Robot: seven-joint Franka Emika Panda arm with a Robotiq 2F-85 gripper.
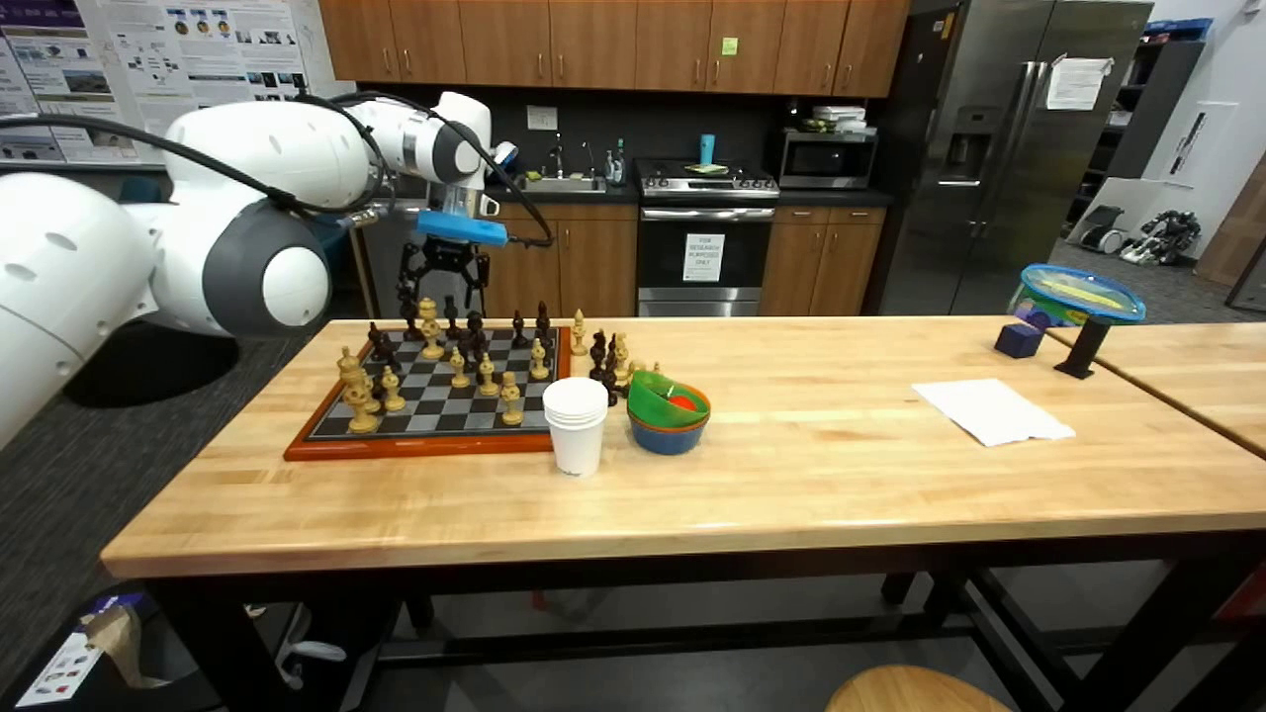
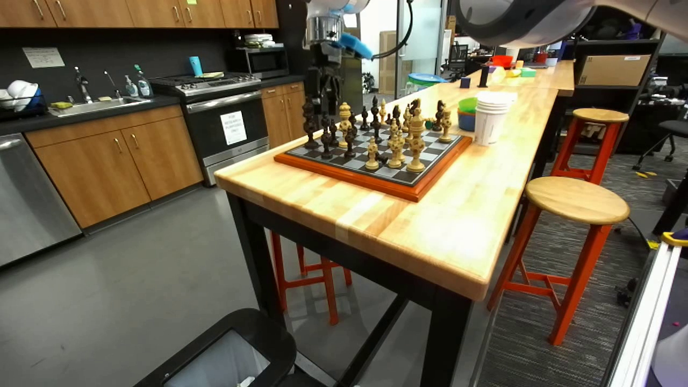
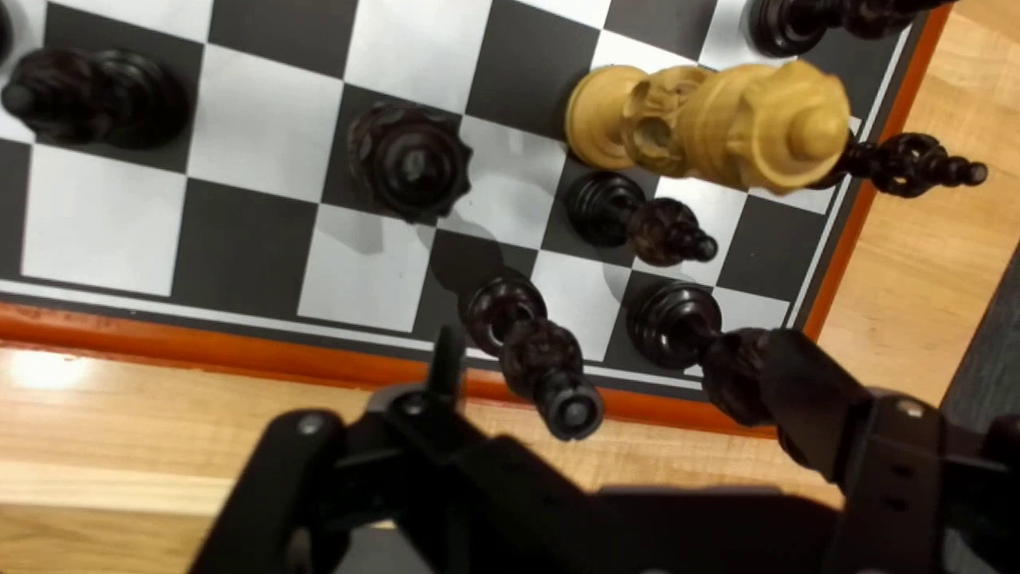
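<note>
A chessboard with a red-brown border (image 1: 421, 447) carries dark and light carved pieces. My gripper is open over the board's far edge, its black fingers (image 3: 445, 368) spread apart. In the wrist view a dark piece with a round flat top (image 3: 542, 354) shows in the gap between them, not clasped. Another dark piece (image 3: 674, 325) stands partly hidden behind the right finger. Further in are a small dark piece (image 3: 636, 218), a tall light piece (image 3: 708, 124) and a dark piece with a scalloped crown (image 3: 409, 163).
White stacked cups (image 1: 577, 427) and a blue bowl (image 1: 667, 439) holding a green one (image 1: 650, 403) stand by the board's near right corner. White paper (image 1: 994, 410) lies far right. The table's middle is clear.
</note>
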